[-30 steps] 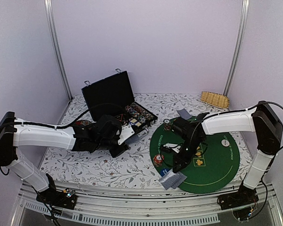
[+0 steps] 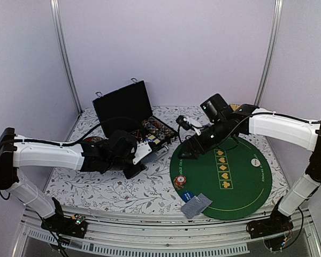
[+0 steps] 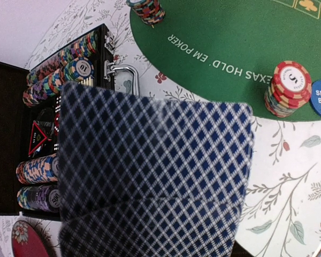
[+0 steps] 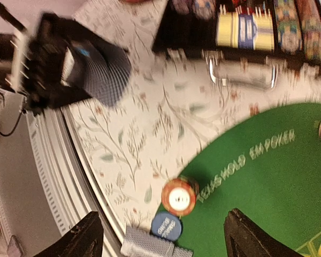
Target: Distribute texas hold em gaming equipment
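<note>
My left gripper (image 2: 144,158) hangs over the white floral cloth beside the chip case; blue-backed cards (image 3: 155,150) fill its wrist view, apparently in its grip, fingers hidden. My right gripper (image 2: 184,134) is raised above the green poker mat (image 2: 241,176), open, nothing between its fingers. At the mat's near-left lie a red chip stack (image 3: 287,85), a small blind disc (image 4: 167,225) and cards (image 2: 195,206).
The open black chip case (image 2: 123,107) stands at the back left, holding chips. A red round item (image 3: 29,241) is left of it. A white dealer disc (image 2: 255,161) lies on the mat's right.
My right gripper has risen up and back from the cards at the mat's near-left edge, leaving them on the mat. The left arm looks unchanged.
</note>
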